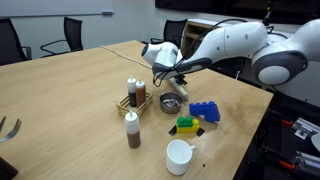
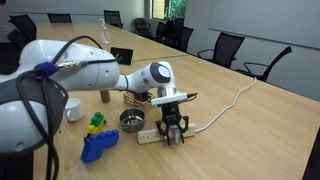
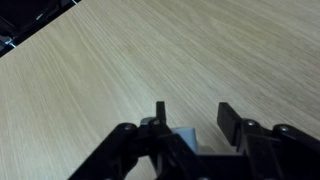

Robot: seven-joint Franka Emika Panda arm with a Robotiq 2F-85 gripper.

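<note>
A white power strip with a cord (image 2: 149,136) lies on the table beside the metal bowl. In exterior view 2 my gripper (image 2: 173,134) is low over the strip's right part and hides some of it. Exterior view 1 has the arm covering much of the strip (image 1: 180,87), with only a pale piece in sight. Seen from the wrist, the gripper's dark fingers (image 3: 160,116) stand apart, with a small white part (image 3: 184,137) low between them. Whether they touch it is unclear.
Close to the strip stands the metal bowl (image 1: 171,103). Nearby are a blue block piece (image 1: 205,111), yellow-green blocks (image 1: 186,125), a white mug (image 1: 179,157), and a wooden rack (image 1: 127,103) with bottles. The table's left side is mostly clear.
</note>
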